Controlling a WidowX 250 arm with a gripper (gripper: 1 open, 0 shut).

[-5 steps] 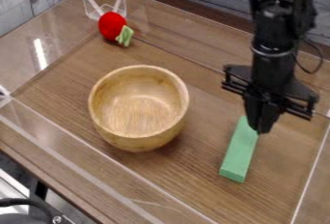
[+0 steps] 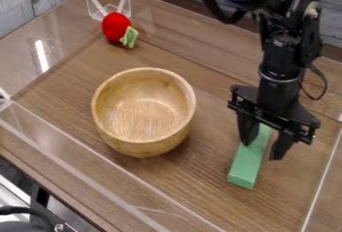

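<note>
My gripper (image 2: pixel 274 128) is low over the table at right, its black fingers at the upper end of a green bar (image 2: pixel 246 168) that lies slanted on the wood. Whether the fingers touch or hold the bar is unclear, and the gap between them is hard to see.
An empty tan bowl (image 2: pixel 142 113) stands left of the bar. A red round object (image 2: pixel 116 26) with a green part sits at the back left, beside something clear or white. The wooden table (image 2: pixel 134 186) is bare at front left and in the back middle.
The gripper has come down and slightly toward the viewer, onto the green bar's upper end. The bar lies about where it was.
</note>
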